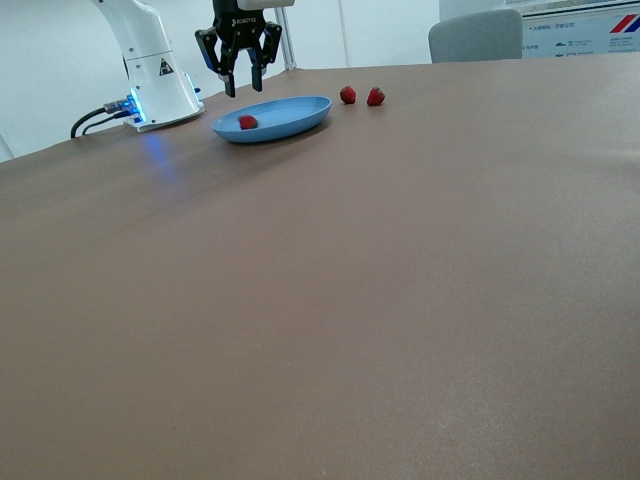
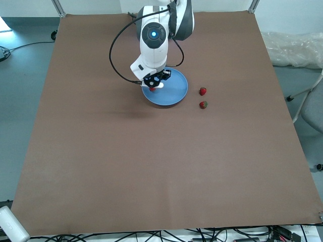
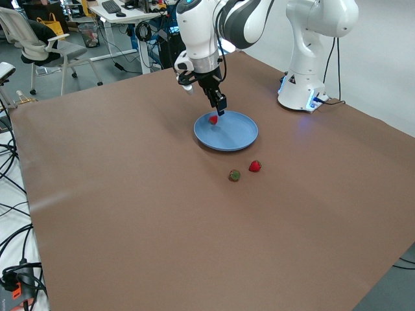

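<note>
My gripper (image 1: 243,88) hangs over the blue plate (image 1: 290,120), its black fingers apart with nothing between them in the top view. A strawberry (image 1: 248,122) lies on the plate beneath it, also visible in the right view (image 3: 213,120). Two more strawberries lie on the table beside the plate, one (image 2: 203,91) nearer the plate and the other (image 2: 203,105) a little farther off. In the left view the wrist hides part of the plate (image 2: 173,93).
The brown table (image 2: 166,166) is mostly clear. The arm's base (image 3: 302,91) stands at its edge with cables. A grey chair (image 2: 313,106) stands outside the table.
</note>
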